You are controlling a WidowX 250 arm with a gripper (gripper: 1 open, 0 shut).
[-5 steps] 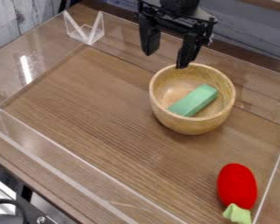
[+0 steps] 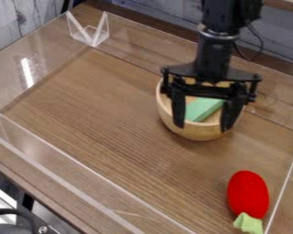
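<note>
My gripper (image 2: pixel 205 117), black, hangs over a tan wooden bowl (image 2: pixel 198 130) right of the table's middle, fingers spread open at the bowl's front part. A green block (image 2: pixel 205 108) inside the bowl is partly hidden behind it; I see nothing clearly held. A red object with a pale green end (image 2: pixel 247 196) lies at the front right of the table.
The wooden table (image 2: pixel 88 137) is clear on the left and in the front middle. A clear plastic V-shaped object (image 2: pixel 88 27) stands at the back left.
My gripper has come down and toward the front, from behind the bowl to low over it. The bowl and red object look unmoved.
</note>
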